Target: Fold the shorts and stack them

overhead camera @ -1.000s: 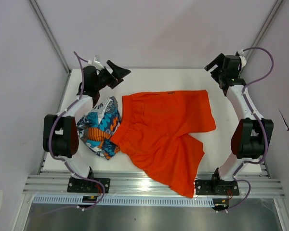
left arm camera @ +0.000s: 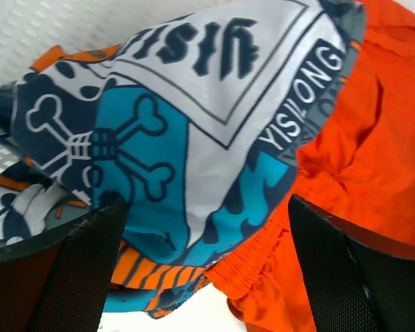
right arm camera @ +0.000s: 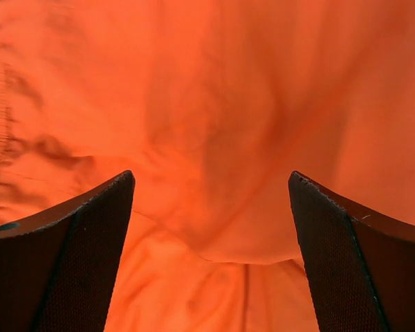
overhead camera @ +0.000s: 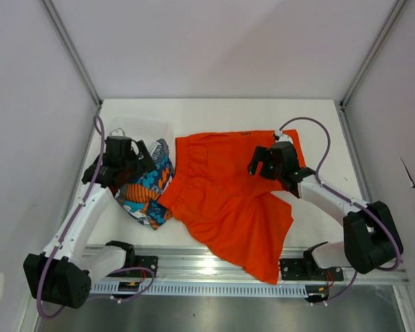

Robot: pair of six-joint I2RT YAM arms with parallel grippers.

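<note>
Orange-red shorts (overhead camera: 228, 207) lie spread and rumpled over the middle of the white table, one part hanging past its front edge. At the left, a crumpled patterned garment in blue, white and orange (overhead camera: 145, 197) lies partly on a white perforated item. My left gripper (overhead camera: 140, 159) is open over that garment, which fills its wrist view between the fingers. My right gripper (overhead camera: 259, 160) is open over the upper right of the orange shorts, with only orange fabric below it in the right wrist view (right arm camera: 214, 138).
The white perforated container or mat (overhead camera: 138, 126) sits at the back left, partly hidden. Bare table (overhead camera: 221, 114) runs along the back and the right side. A metal rail and grey walls border the table.
Both arms have swung from the back of the table toward the front and down, the left over the patterned garment, the right over the orange shorts. The fabrics look unchanged.
</note>
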